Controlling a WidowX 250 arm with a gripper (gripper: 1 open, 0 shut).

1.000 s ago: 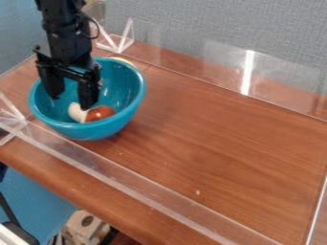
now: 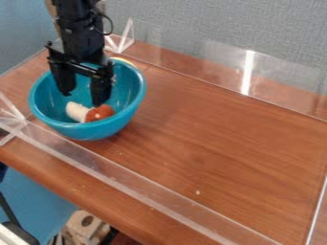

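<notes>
My black gripper (image 2: 79, 75) hangs over a teal bowl (image 2: 121, 110) at the left of the table, its fingers reaching down inside the bowl's rim, apart from each other. In the bowl lies a toy mushroom with a red cap (image 2: 99, 114) and a pale, whitish stem, below the fingertips. I see nothing held between the fingers.
The wooden table (image 2: 230, 153) is clear to the right, with transparent panels along its edges and a grey wall behind. Below the near left edge, a beige mechanical part (image 2: 84, 230) shows over a blue floor.
The gripper has shifted slightly right and up within the bowl area, and its fingertips sit a little higher. The bowl and its contents look much the same.
</notes>
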